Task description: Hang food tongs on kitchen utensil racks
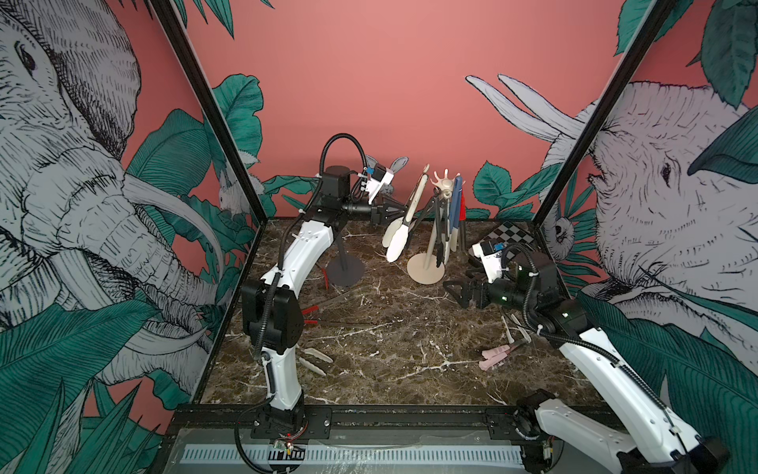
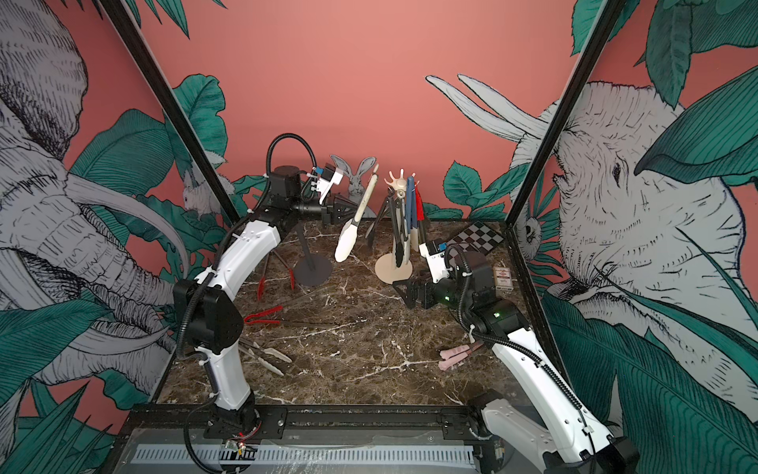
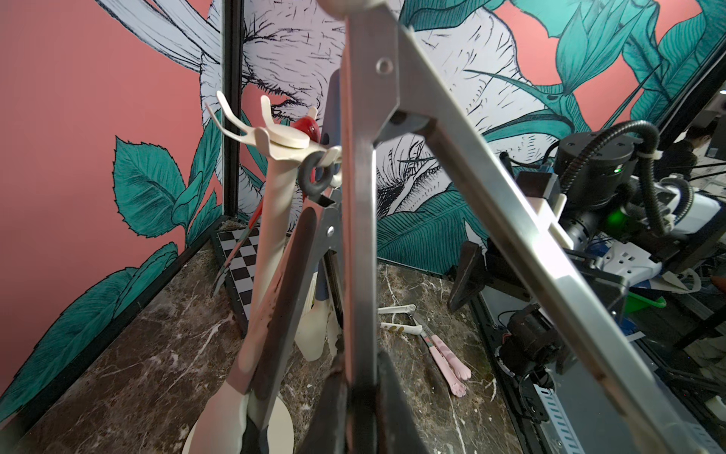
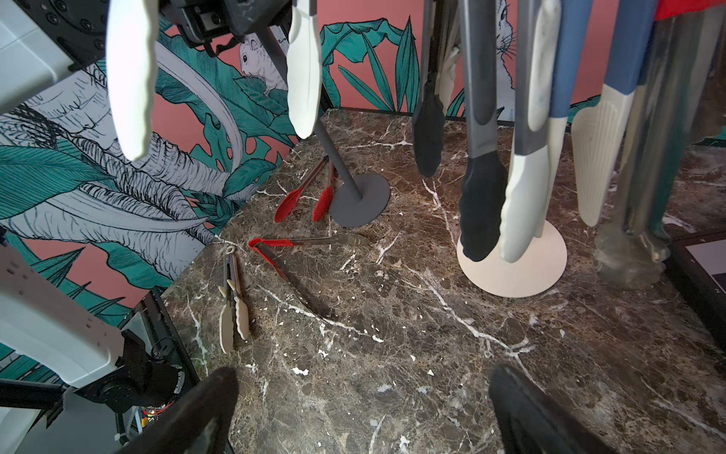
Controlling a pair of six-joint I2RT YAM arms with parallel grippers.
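My left gripper (image 1: 394,210) is shut on metal tongs with white tips (image 1: 397,245), held upright just left of the cream rack (image 1: 425,270), which carries several hanging tongs with dark, blue, red and pale parts. In the left wrist view the held tongs (image 3: 363,98) stand close in front of the rack's pronged top (image 3: 280,136). My right gripper (image 2: 408,290) stands open low in front of that rack, at its right, with nothing between its fingers.
A dark rack (image 2: 313,270) stands at the left. Red tongs (image 4: 268,249) and pale tongs (image 4: 234,310) lie at the left, pink tongs (image 1: 496,357) at the front right. A checkered board (image 2: 476,237) is at the back right. The front middle is clear.
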